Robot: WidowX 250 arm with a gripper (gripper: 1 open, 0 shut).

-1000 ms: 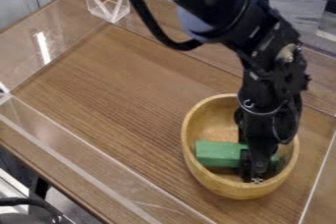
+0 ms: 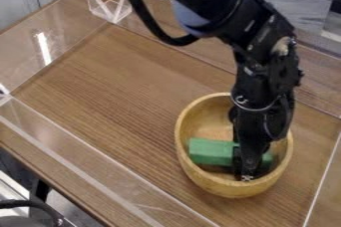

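A round tan wooden bowl (image 2: pixel 200 121) sits on the right part of the table, with a green block (image 2: pixel 213 151) lying inside it. The black gripper (image 2: pixel 249 156) reaches down into the bowl from above, shut on the green block at its right portion. The fingertips are partly hidden against the block and the bowl's interior.
The wooden tabletop (image 2: pixel 107 102) is clear to the left of the bowl. A small clear plastic piece (image 2: pixel 110 4) stands at the back left edge. Clear raised edges run along the table's sides.
The bowl, the green block and the gripper have shifted a little to the left together.
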